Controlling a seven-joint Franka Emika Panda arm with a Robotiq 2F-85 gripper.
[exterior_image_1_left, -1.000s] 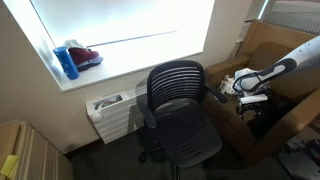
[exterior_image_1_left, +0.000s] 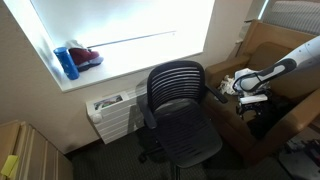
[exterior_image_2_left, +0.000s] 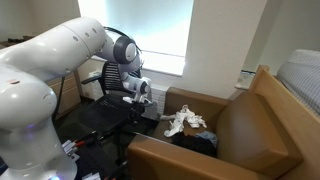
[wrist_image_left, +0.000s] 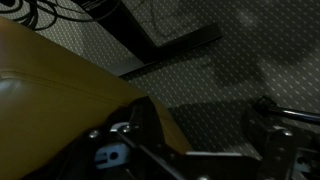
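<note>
In the wrist view my gripper stands open, its dark fingers well apart and patterned floor visible between them. Nothing shows between the fingers. From exterior view 2, the gripper (exterior_image_2_left: 136, 112) hangs off the left side of the brown sofa (exterior_image_2_left: 240, 108), close to the office chair. A white cloth (exterior_image_2_left: 182, 121) lies crumpled on the sofa, with a dark cloth (exterior_image_2_left: 200, 142) in front of it; both are apart from the gripper. Exterior view 1 catches the wrist near the sofa, but the fingers are too small to read there.
A black office chair (exterior_image_1_left: 183, 112) stands before the windowsill (exterior_image_1_left: 125, 60), which carries a blue bottle (exterior_image_1_left: 66, 63) and a red item (exterior_image_1_left: 87, 60). A tan padded sofa side (wrist_image_left: 65, 90) fills the wrist view's left. Open floor (wrist_image_left: 210, 75) lies below the gripper.
</note>
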